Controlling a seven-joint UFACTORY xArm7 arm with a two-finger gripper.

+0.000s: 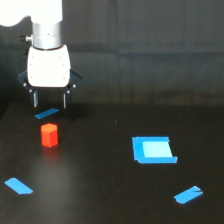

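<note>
A small red block [49,135] rests on the dark table at the left. Behind and above it, as the camera sees it, hangs my white gripper [51,100], pointing down. Its two dark fingers are spread apart, with nothing between them. To the right of the table's middle lies a white square [157,149] framed in blue tape, with nothing on it.
Flat strips of blue tape lie at the front left [18,186], at the right [188,195] and behind the block [46,114]. Between block and white square the table is clear. A dark curtain [145,60] hangs behind.
</note>
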